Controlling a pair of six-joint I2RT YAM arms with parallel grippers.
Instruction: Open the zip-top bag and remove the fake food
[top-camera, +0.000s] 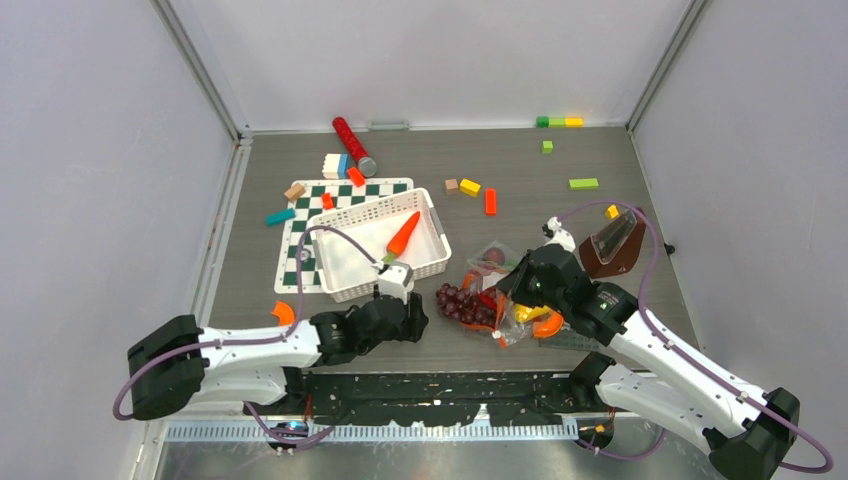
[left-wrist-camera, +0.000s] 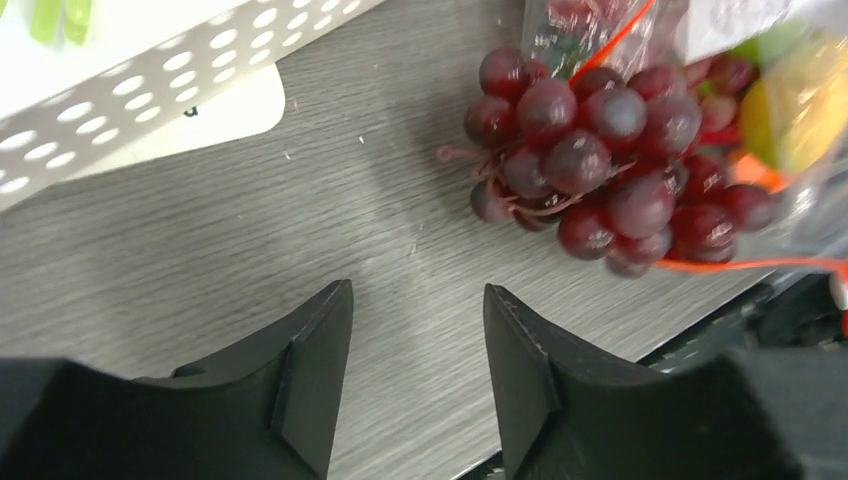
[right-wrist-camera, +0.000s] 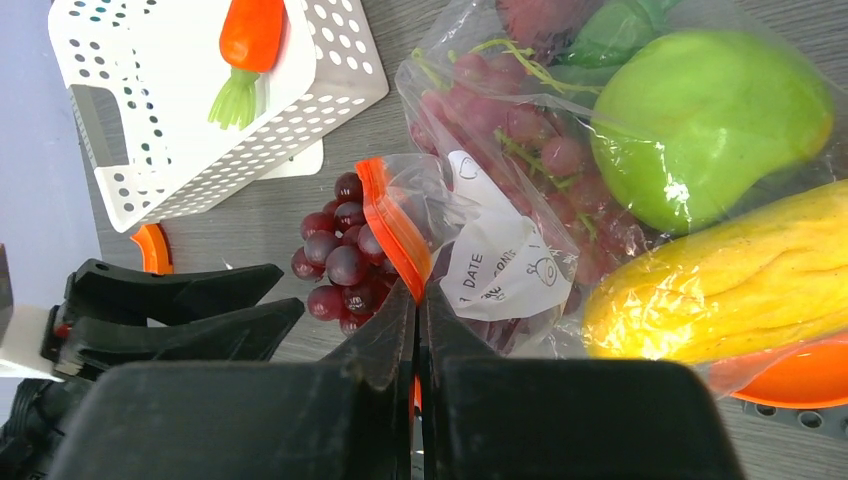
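Observation:
The clear zip top bag (right-wrist-camera: 560, 130) lies at the right of the table, its orange-edged mouth towards the left. Red grapes (left-wrist-camera: 600, 150) poke out of that mouth onto the table. Inside are more grapes, a green fruit (right-wrist-camera: 705, 125) and a yellow cob-like piece (right-wrist-camera: 720, 285). My right gripper is shut on the bag's orange edge. Left of the grapes, my left gripper stands open, bare table between its fingers and the grapes beyond the tips. A fake carrot (top-camera: 403, 235) rests in the white basket (top-camera: 434, 257).
The basket stands on a green-and-white checkered board (top-camera: 288, 255), just behind my left arm. A brown container (top-camera: 612, 245) is behind the right arm. Several small blocks and a red tube (top-camera: 350, 139) lie towards the back. Bare table separates basket and bag.

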